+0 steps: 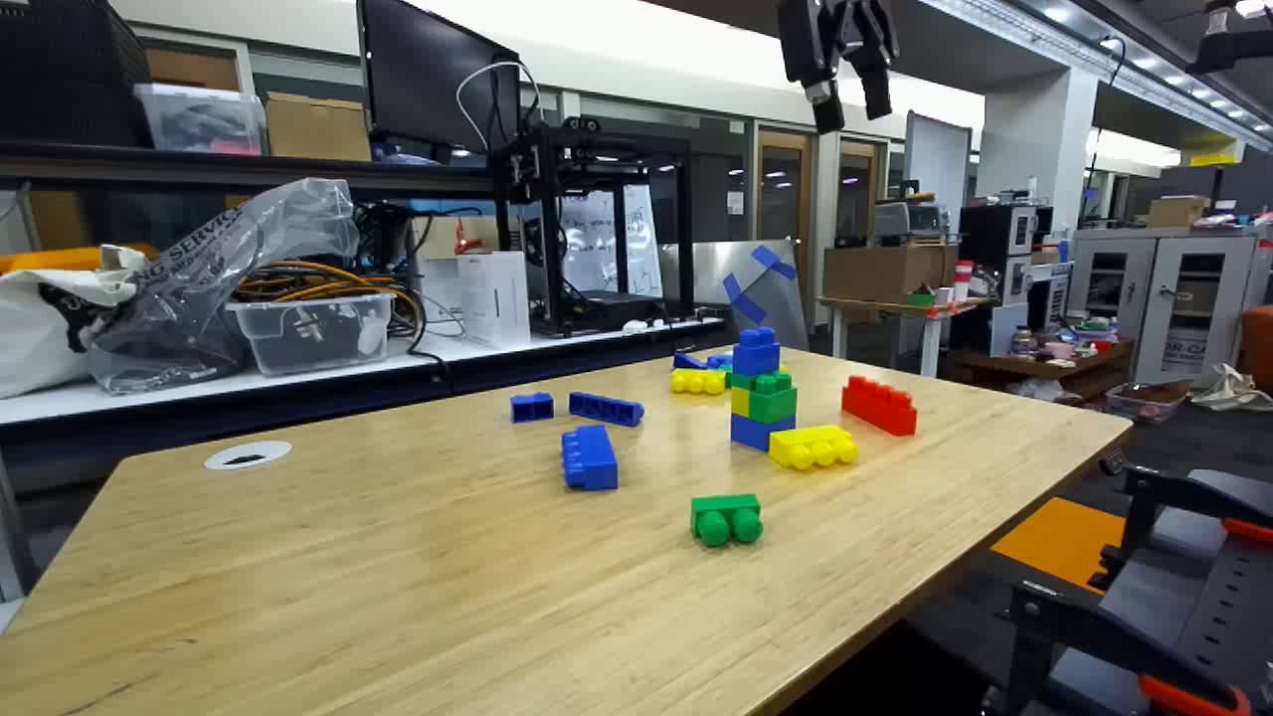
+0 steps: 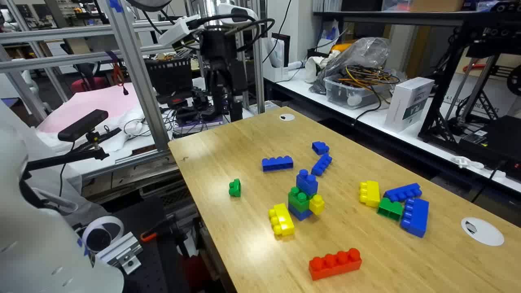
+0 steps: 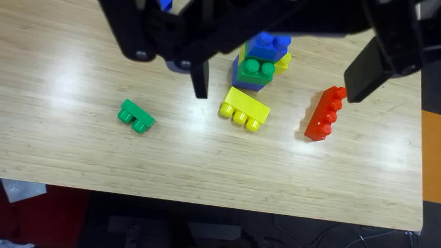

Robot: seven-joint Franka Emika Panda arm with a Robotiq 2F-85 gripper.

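Note:
Wide open and empty, my gripper hangs high above the table, its fingers [image 3: 201, 80] well apart in the wrist view. Exterior view 1 has the gripper [image 1: 852, 109] at the top edge, far above the bricks. Below stands a small tower: a blue base [image 1: 764, 434], a green brick [image 2: 298, 199] and yellow brick [image 2: 317, 204] in the middle, a blue brick [image 2: 306, 183] on top. A yellow brick [image 3: 246, 106] lies on its side close to the tower. To one side is a red brick [image 3: 324, 115]; to the other, a small green brick [image 3: 135, 115].
Loose blue bricks [image 2: 277, 163] lie beyond the tower. A second cluster holds a yellow brick [image 2: 369, 193], a green brick [image 2: 390, 209] and blue bricks [image 2: 415, 217]. Bare wood fills much of the table [image 1: 394, 573], especially toward its left end.

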